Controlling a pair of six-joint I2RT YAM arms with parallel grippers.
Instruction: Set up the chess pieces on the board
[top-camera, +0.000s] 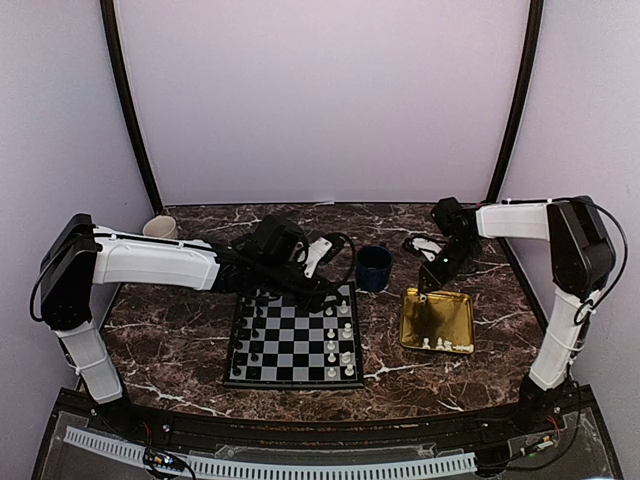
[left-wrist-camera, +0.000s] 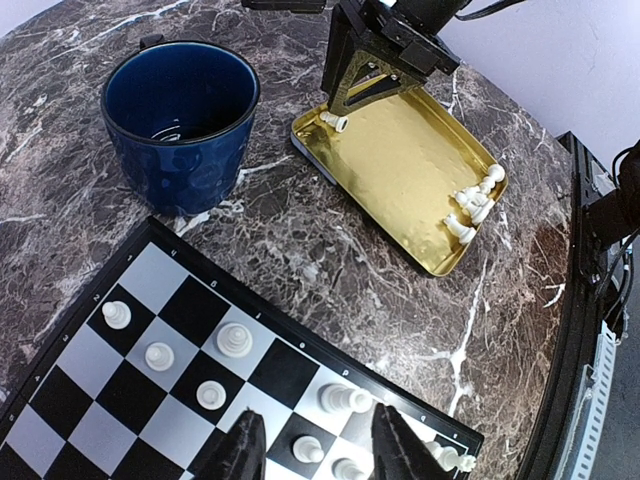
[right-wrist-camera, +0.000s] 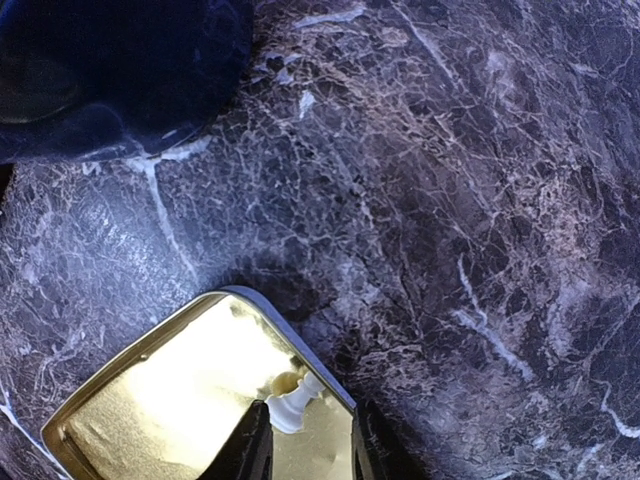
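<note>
The chess board (top-camera: 293, 340) lies at the centre of the table, white pieces such as the pawn (left-wrist-camera: 235, 339) along its right side and dark pieces (top-camera: 254, 358) along its left. Over the board's far right part, my left gripper is open and empty, its fingertips above white pieces. My right gripper reaches down into the far left corner of the gold tray (left-wrist-camera: 385, 165). A white piece (right-wrist-camera: 290, 408) lies on its side there, seen between the fingertips. A gap shows between these fingers, and whether they touch the piece cannot be made out.
A dark blue pot (top-camera: 374, 268) stands between the board and the right arm, close to the tray's far left corner. Several white pieces (left-wrist-camera: 473, 203) lie along the tray's near edge. A pale cup (top-camera: 160, 227) stands far left. The table right of the tray is clear.
</note>
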